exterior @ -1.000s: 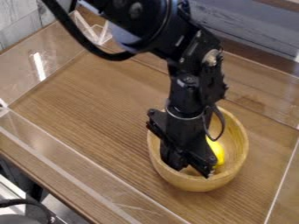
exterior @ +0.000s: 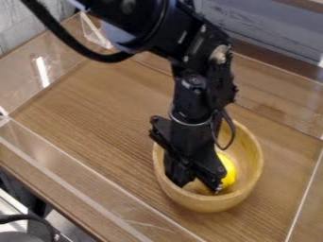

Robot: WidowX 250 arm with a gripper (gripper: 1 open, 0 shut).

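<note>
My black gripper (exterior: 190,161) reaches down into a tan bowl (exterior: 250,175) on the wooden table, its fingers over the bowl's left half. A yellow object (exterior: 228,168) lies in the bowl at the right of the gripper, partly hidden behind it. The fingertips are dark and overlapped; whether anything is between them is hard to see.
The wooden table (exterior: 82,123) is clear to the left of the bowl and behind it. A pale wall runs along the back, and the table's near left edge drops to a dark area with cables at the lower left.
My gripper has shifted slightly left over the last second, and the bowl sits a little further left with it.
</note>
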